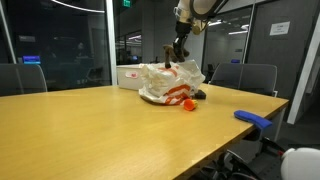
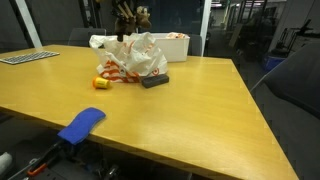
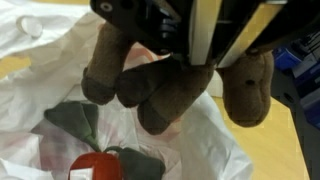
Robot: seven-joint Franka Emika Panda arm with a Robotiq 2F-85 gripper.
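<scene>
A brown plush toy point(image 3: 180, 95) hangs from my gripper, which is shut on it. Its soft limbs dangle below the fingers in the wrist view. Beneath it lies a white plastic bag with red print point(image 1: 172, 82), its mouth spread open. Deeper in the bag, the wrist view shows a red item point(image 3: 95, 165) with dark grey-green parts around it. From the second exterior view, the plush toy point(image 2: 138, 18) appears above the bag point(image 2: 132, 60). Exactly where the fingers press into the plush is partly hidden.
Behind the bag stands a white box point(image 2: 173, 47). In front of it are an orange-and-yellow item point(image 2: 101, 84) and a dark block point(image 2: 155, 81). A blue object point(image 2: 82, 124) lies by the table's edge. Much of the wooden table point(image 1: 90, 125) is bare.
</scene>
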